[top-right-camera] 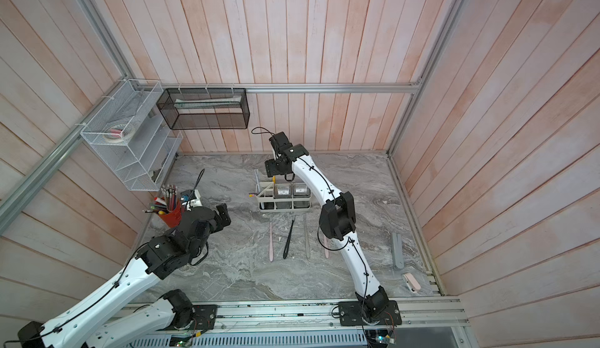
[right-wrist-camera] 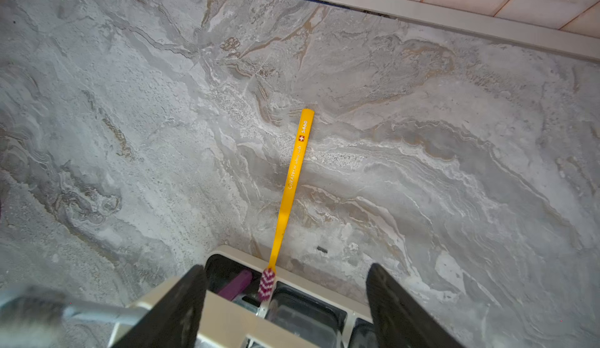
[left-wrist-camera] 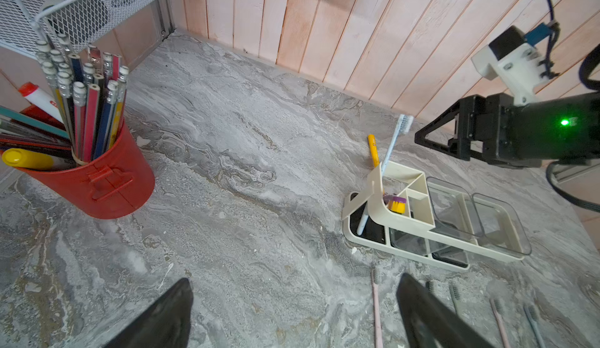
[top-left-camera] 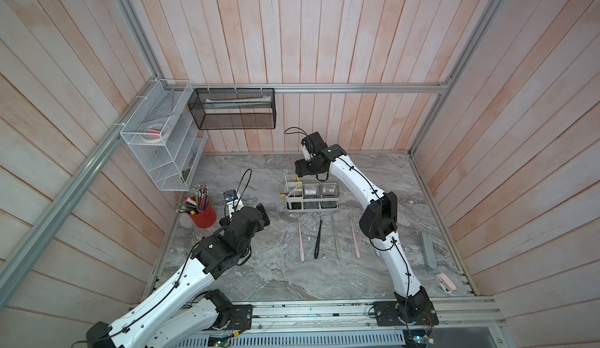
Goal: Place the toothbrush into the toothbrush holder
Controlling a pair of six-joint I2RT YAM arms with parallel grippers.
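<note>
A yellow toothbrush lies on the table behind the white toothbrush holder, its purple-bristled head at the holder's back edge. Inside the holder, a light blue toothbrush stands tilted, bristles up. My right gripper hangs above the holder's back edge, fingers apart on either side of the yellow brush's head and not touching it. To the holder's left, my left gripper is open and empty above the table. A purple and yellow piece shows in a holder compartment; what it belongs to is unclear.
Several toothbrushes, among them a black one, lie in a row before the holder. A red bucket of pencils stands at left, under a white mesh shelf. A grey bar lies at right. Free table stretches behind the holder.
</note>
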